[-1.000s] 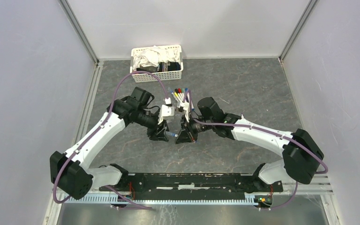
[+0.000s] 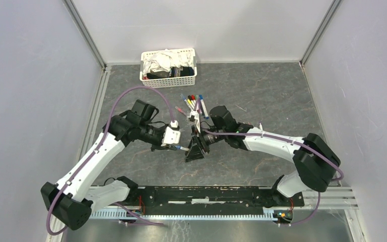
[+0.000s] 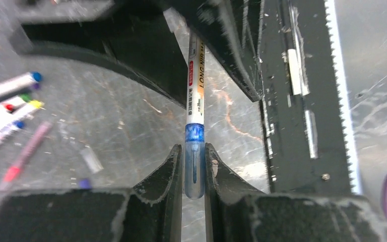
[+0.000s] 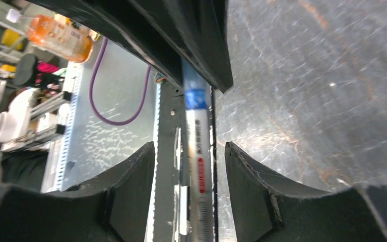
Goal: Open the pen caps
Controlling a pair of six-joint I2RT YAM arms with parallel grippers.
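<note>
My left gripper is shut on the clear cap [image 3: 194, 176] of a white pen [image 3: 195, 96], with a blue band just above the fingertips. The cap still sits on the barrel. From there the barrel reaches between the fingers of my right gripper, which stands part open. In the right wrist view, gaps show on both sides of the pen [image 4: 199, 166], so those fingers look clear of it. Seen from the top, the pen [image 2: 182, 148] bridges the two grippers above the table; its far end is hidden by the right gripper [image 2: 193, 153].
Several pens [image 2: 195, 101] lie side by side behind the grippers, with a pink pen [image 2: 180, 110] apart from them. A small clear piece [image 3: 90, 159] rests on the table nearby. A white basket [image 2: 170, 82] holding cloth stands at the back. The table's right side is mostly bare.
The left arm has shifted left, showing more of the pen between the grippers. The right arm has moved slightly left, its gripper staying around the barrel.
</note>
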